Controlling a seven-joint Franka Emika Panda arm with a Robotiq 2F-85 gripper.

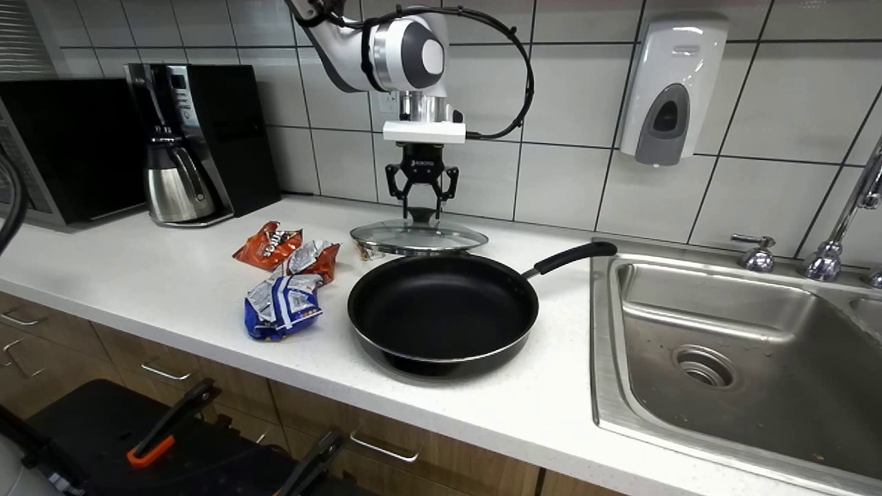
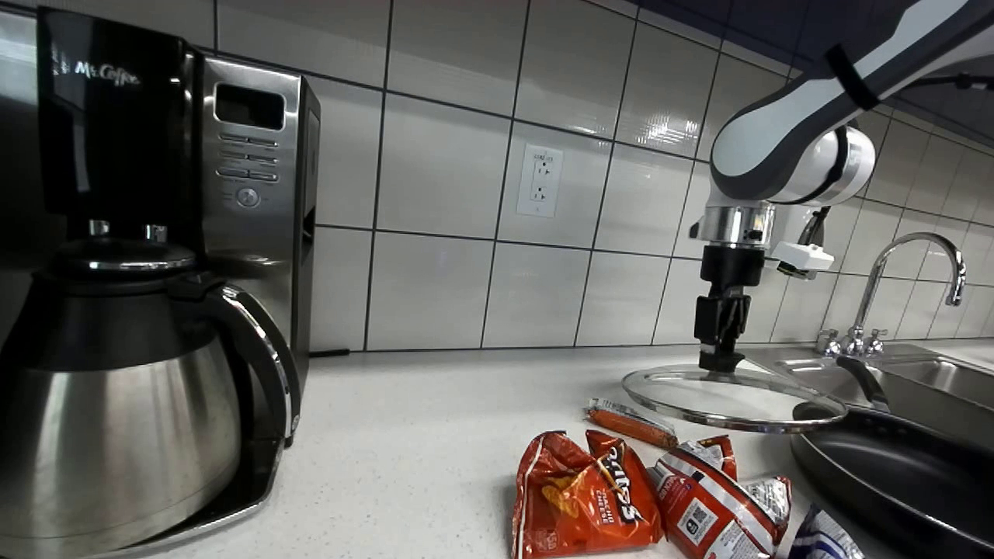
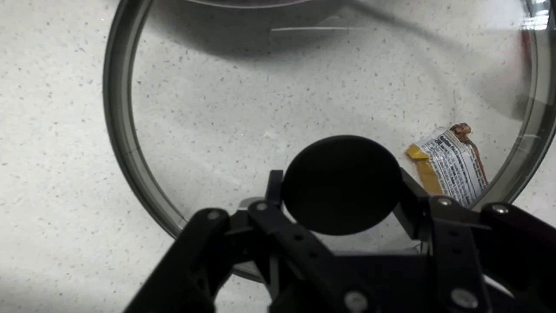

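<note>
My gripper [image 1: 422,216] is shut on the black knob [image 3: 342,185] of a glass lid [image 1: 430,238]. In the wrist view one finger sits on each side of the knob. The lid [image 2: 685,396] hangs over the counter behind the frying pan, with a gap beneath it in the second exterior view. The black frying pan [image 1: 443,306] rests on the counter, empty, its handle [image 1: 570,257] pointing right toward the sink. Through the glass a small wrapped snack [image 3: 452,166] shows on the counter below the lid.
Crumpled chip bags, two orange-red [image 1: 269,245] and one blue [image 1: 282,307], lie left of the pan. A coffee maker [image 1: 202,140] stands farther left against the wall. To the right is the steel sink [image 1: 608,347]. Bare counter [image 2: 419,447] lies between coffee maker and bags.
</note>
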